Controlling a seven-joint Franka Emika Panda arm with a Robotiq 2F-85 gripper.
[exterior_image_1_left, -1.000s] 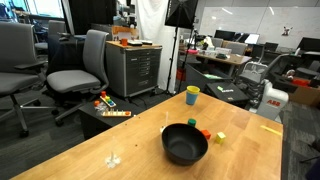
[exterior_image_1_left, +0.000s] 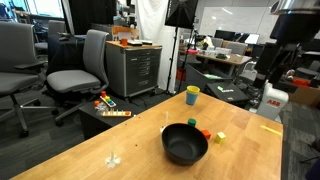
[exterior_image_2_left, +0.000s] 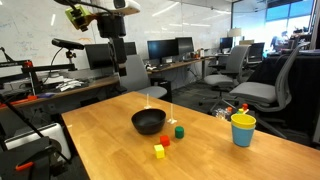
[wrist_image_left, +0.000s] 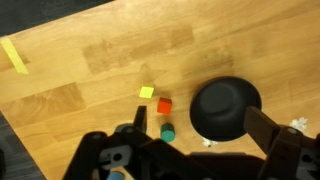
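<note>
On the wooden table sits a black bowl (exterior_image_1_left: 185, 144), empty as far as shows. Close beside it lie a red block (wrist_image_left: 165, 105), a yellow block (wrist_image_left: 147, 92) and a green piece (wrist_image_left: 168, 132). My gripper is open above the table, its fingers spread far apart with nothing between them. In the wrist view the bowl (wrist_image_left: 224, 108) appears below and toward the right finger, while the small blocks lie nearer the left one. Exterior view 2 has the arm high on the left, clear of the objects.
A blue cup with a yellow rim (exterior_image_2_left: 243, 129) stands farther along the table. A dark box (exterior_image_1_left: 105, 115) with coloured items is beside the table edge. Office chairs (exterior_image_1_left: 82, 72) stand beyond. Small things lie on the table around the bowl.
In exterior view 1 the arm has come in from the right edge and now shows at the upper right. The bowl, blocks and cup have not moved.
</note>
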